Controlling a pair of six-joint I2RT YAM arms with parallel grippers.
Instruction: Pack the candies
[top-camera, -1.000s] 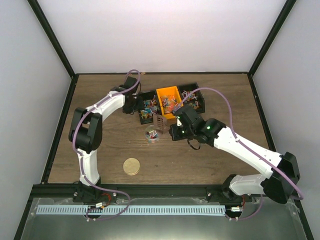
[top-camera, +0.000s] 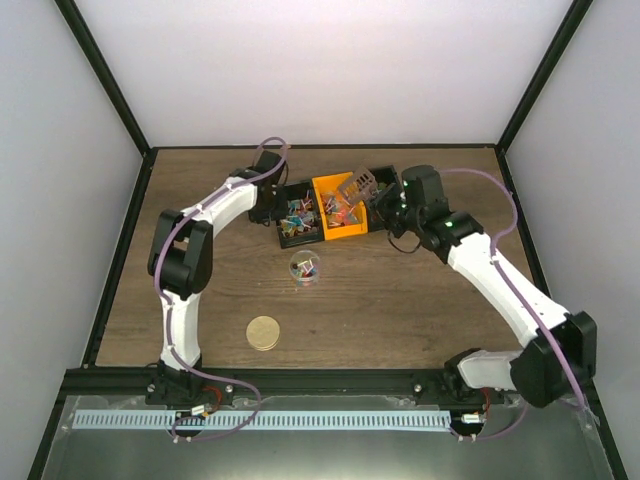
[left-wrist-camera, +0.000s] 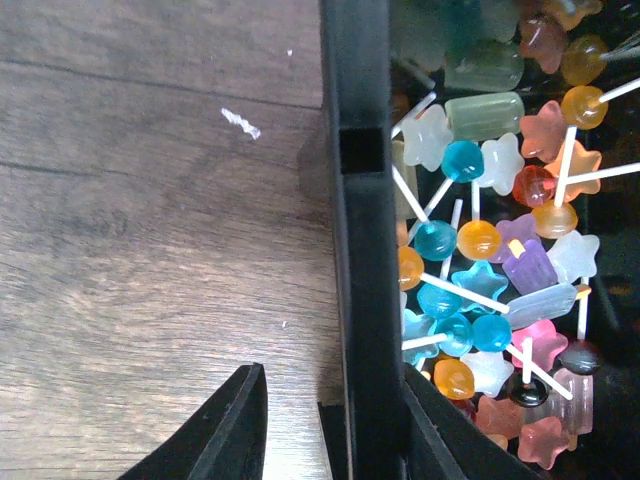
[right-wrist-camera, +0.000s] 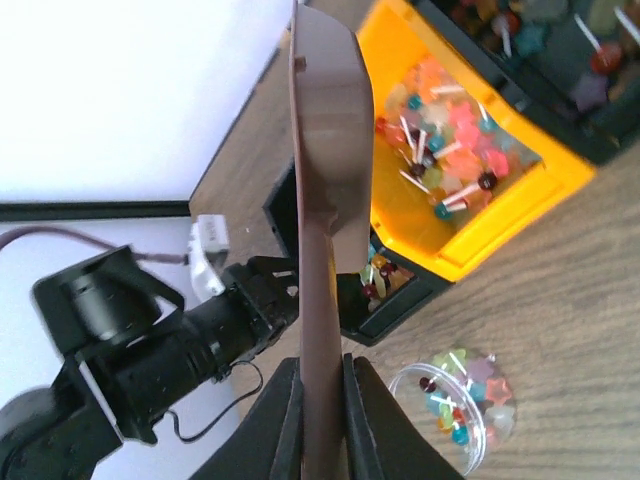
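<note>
My right gripper (top-camera: 384, 203) is shut on the handle of a brownish see-through scoop (top-camera: 357, 185), whose head hangs over the yellow bin (top-camera: 346, 232) and its mixed candies. The right wrist view catches the scoop (right-wrist-camera: 335, 140) nearly edge-on; whether candies lie in it I cannot tell. At the left black bin (left-wrist-camera: 365, 230), my left gripper stands part open, fingers either side of the wall, with a gap on the outer side. A clear round jar (top-camera: 305, 266) in front of the bins has some candies at its bottom.
A round tan lid (top-camera: 263, 333) lies toward the front of the table. Beside the yellow bin stands the right black bin (top-camera: 377, 224), partly covered by the right arm. The front right of the table (top-camera: 400, 320) is bare.
The right arm has carried the scoop from above the jar back and to the right, over the yellow bin. The left arm has shifted only slightly. Bins, jar and lid look unmoved.
</note>
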